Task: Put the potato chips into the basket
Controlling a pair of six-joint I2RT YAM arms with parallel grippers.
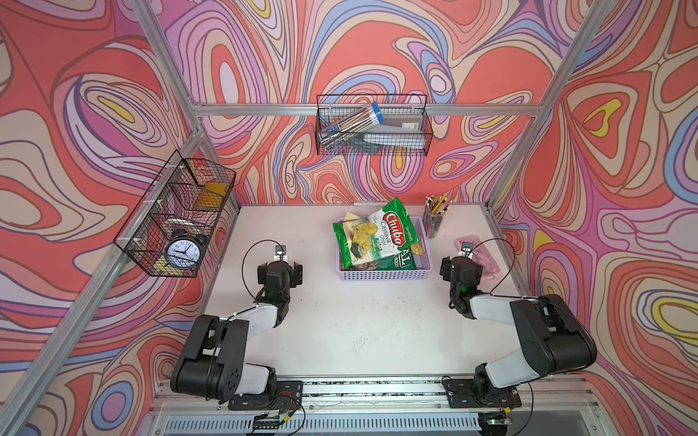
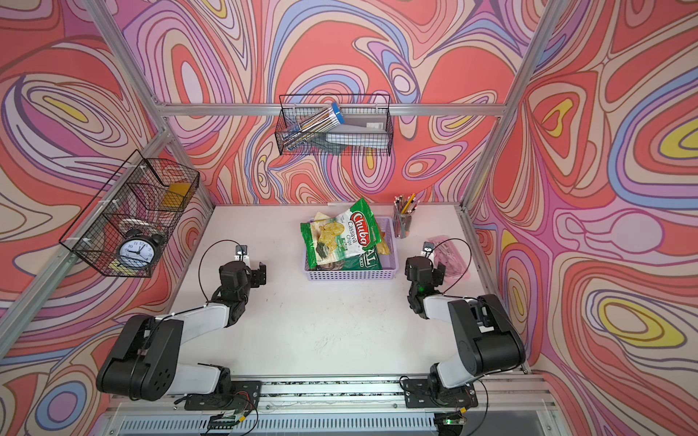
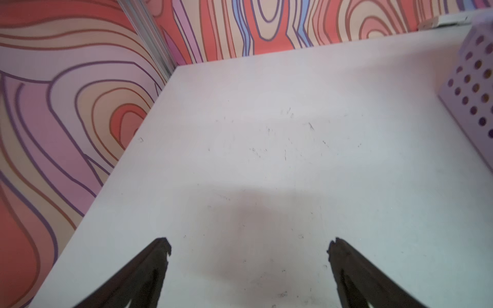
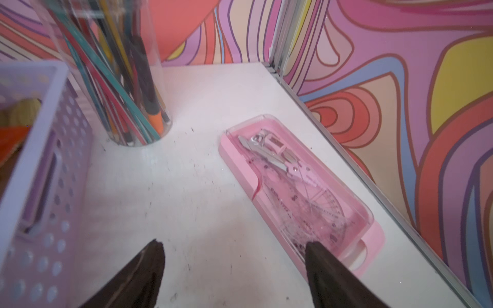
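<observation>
A green and white Chuba cassava chips bag [image 1: 374,234] lies tilted on top of other snack packs inside the lilac basket [image 1: 385,275], its red-labelled corner rising above the back rim. To the basket's left, over bare table, my left gripper is open and empty. My right gripper also stands open, right of the basket, with nothing between its fingers. The wrist views show no part of the Chuba bag. In the right wrist view the basket's side wall [image 4: 43,205] fills the left edge.
A clear cup of pencils [image 4: 123,77] stands behind the basket's right side. A pink stationery case [image 4: 297,190] lies by the right table edge. Wire baskets hang on the back wall [image 1: 374,130] and left frame [image 1: 178,218]. The front table is clear.
</observation>
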